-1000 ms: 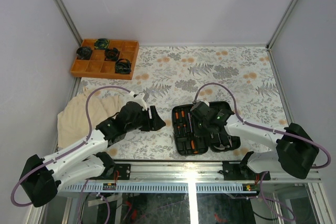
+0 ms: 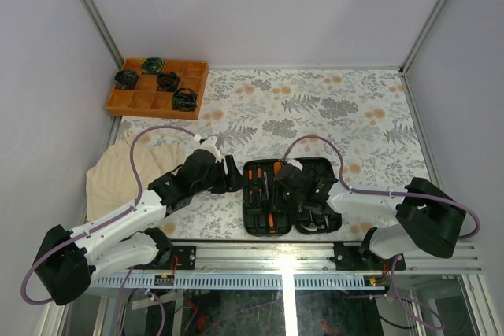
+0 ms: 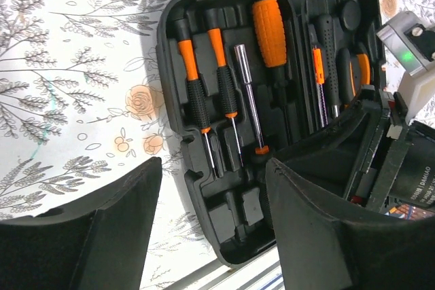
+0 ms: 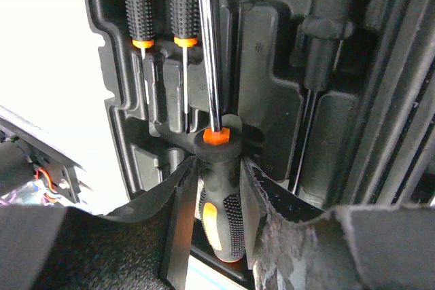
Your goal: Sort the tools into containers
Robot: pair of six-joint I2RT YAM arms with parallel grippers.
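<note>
The open black tool case [image 2: 268, 222] lies at the front middle of the table, tools in its moulded slots. My right gripper is down in it, fingers on either side of a grey-black screwdriver handle [image 4: 219, 174] with an orange collar. Whether they press on it cannot be told. Two slim orange-black screwdrivers [image 3: 194, 89] [image 3: 223, 73] and a thick orange-handled one [image 3: 270, 32] lie in the same half. The other half holds an orange cutter [image 3: 318, 66]. My left gripper is open and empty, left of the case.
An orange compartment box [image 2: 142, 100] with several dark coiled items stands at the back left. A beige cloth [image 2: 118, 179] lies at the left. Behind the case, the patterned table [image 2: 315, 108] is clear.
The tool case has slid left, closer to my left gripper. My right arm has moved left with it and sits lower over the case. The left arm has barely moved.
</note>
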